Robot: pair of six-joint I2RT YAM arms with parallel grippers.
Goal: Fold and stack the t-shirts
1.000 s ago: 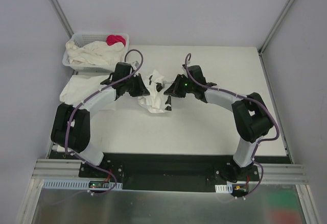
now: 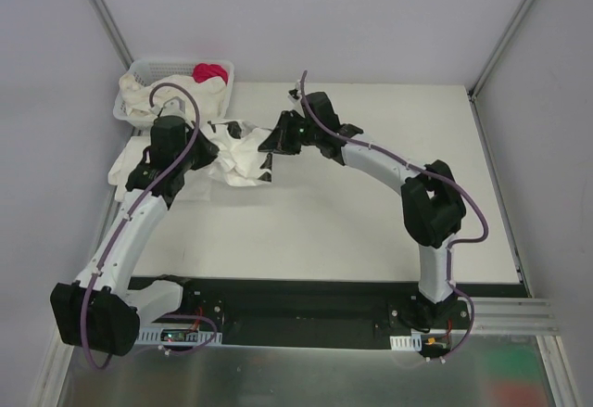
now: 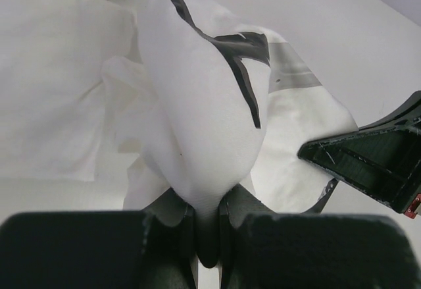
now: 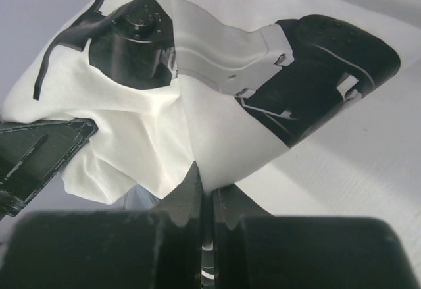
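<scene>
A white t-shirt with a black and grey print (image 2: 243, 158) is stretched between my two grippers, lifted off the table. My left gripper is shut on a bunched part of it, and the cloth bulges up ahead of the fingers. On the other side, my right gripper pinches the shirt near its printed part (image 4: 230, 55). In the top view the left gripper is close to a flat white shirt (image 2: 130, 161) lying at the table's left, partly hidden under the left arm. That flat shirt (image 3: 52, 78) also fills the left of the left wrist view.
A white basket (image 2: 230, 99) at the back left holds crumpled white cloth (image 2: 148, 101) and a red cloth (image 2: 210, 72). The white table (image 2: 371, 231) is bare across its middle and right. Walls rise along its left, right and back.
Both grippers have moved left together, carrying the held shirt from near the table's middle toward the flat shirt. Basket and flat shirt stay where they were.
</scene>
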